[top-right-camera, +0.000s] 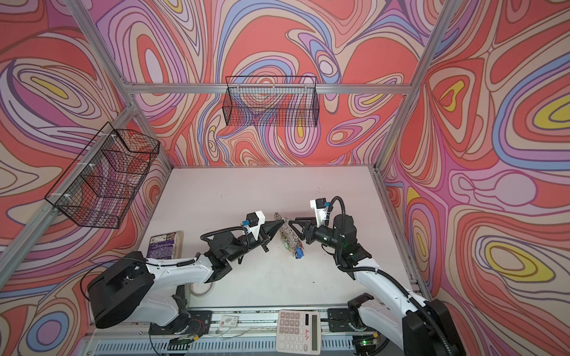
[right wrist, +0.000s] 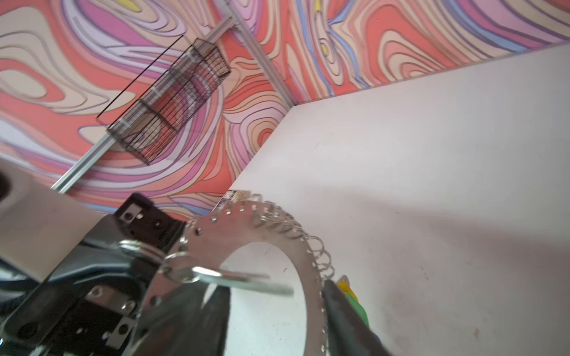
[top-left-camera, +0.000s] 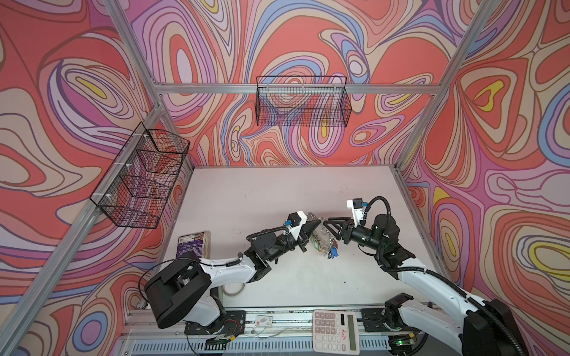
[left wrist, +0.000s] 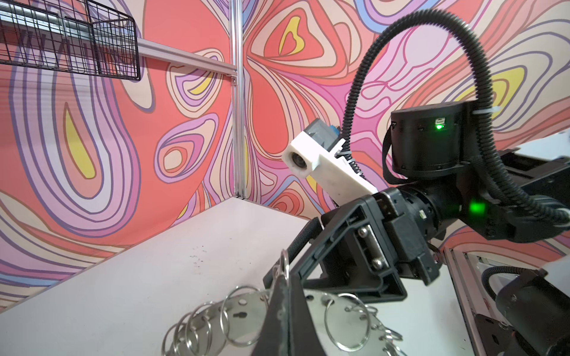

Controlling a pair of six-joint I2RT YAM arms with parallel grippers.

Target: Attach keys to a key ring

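A flat metal key ring (right wrist: 314,279) with small split rings along its edge hangs from my left gripper (top-left-camera: 318,221). In the left wrist view the left gripper is shut, with a thin small ring (left wrist: 285,261) standing up between its fingertips. Coloured keys, one blue (top-left-camera: 333,252), hang low on the key ring; a green one (right wrist: 354,305) shows in the right wrist view. My right gripper faces the left one closely, fingers (right wrist: 350,320) apart. A blurred silver piece (right wrist: 243,280) stands out from the left fingertips toward that gap.
The white table (top-left-camera: 267,190) is clear behind the arms. A purple-labelled box (top-left-camera: 193,244) and a roll (top-left-camera: 234,289) lie at left. A calculator (top-left-camera: 335,332) rests at the front edge. Wire baskets (top-left-camera: 302,106) hang on the frame.
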